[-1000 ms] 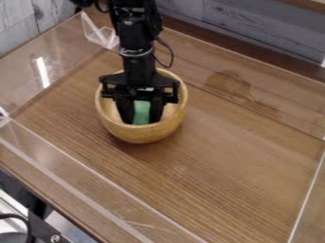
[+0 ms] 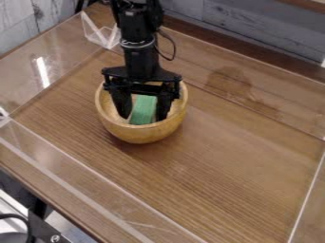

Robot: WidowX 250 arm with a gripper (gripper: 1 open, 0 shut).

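Observation:
My black gripper [image 2: 141,89] points straight down into a round light wooden bowl [image 2: 158,135] near the middle of the view. A green object [image 2: 143,110] lies in the bowl between or just below the dark fingers. I cannot tell whether the fingers grip it or how far apart their tips are.
The wooden table [image 2: 229,171] is clear to the right and front of the bowl. A clear plastic piece [image 2: 102,30] is at the back left, near the panelled wall. A black cable lies at the lower left corner.
The gripper has risen slightly, and its fingers sit higher over the bowl than about a second ago. The bowl stays in place.

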